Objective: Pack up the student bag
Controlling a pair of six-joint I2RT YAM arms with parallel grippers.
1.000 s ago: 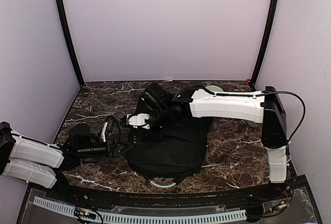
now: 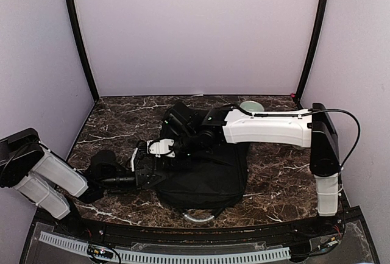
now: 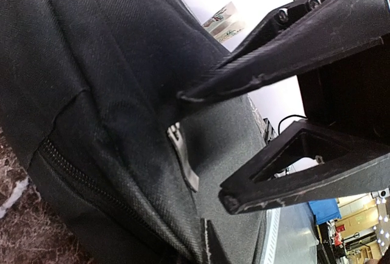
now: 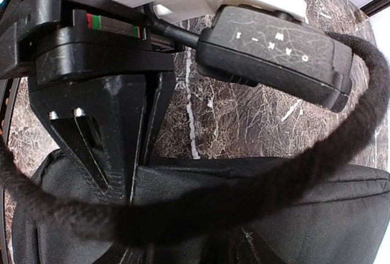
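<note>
The black bag (image 2: 204,185) lies on the dark marbled table, its grey carry loop (image 2: 198,218) towards the front edge. My left gripper (image 2: 159,175) is at the bag's left side. In the left wrist view its fingers (image 3: 262,75) stand apart, close to the bag's seam (image 3: 131,154), with a metal zipper pull (image 3: 184,160) showing between them; whether they pinch any fabric is unclear. My right gripper is open and points down at the bag's top; a black cable crosses in front, hiding its fingertips.
The right arm (image 2: 268,127) reaches across the bag and covers its upper part. A pale green round object (image 2: 251,106) sits behind that arm. Bare tabletop (image 2: 277,185) lies to the bag's right. A thick sleeved cable (image 4: 372,81) loops around the right wrist.
My left gripper has moved right against the bag. The bag's front part and carry loop have shifted slightly right since about a second ago. The right arm has barely moved.
</note>
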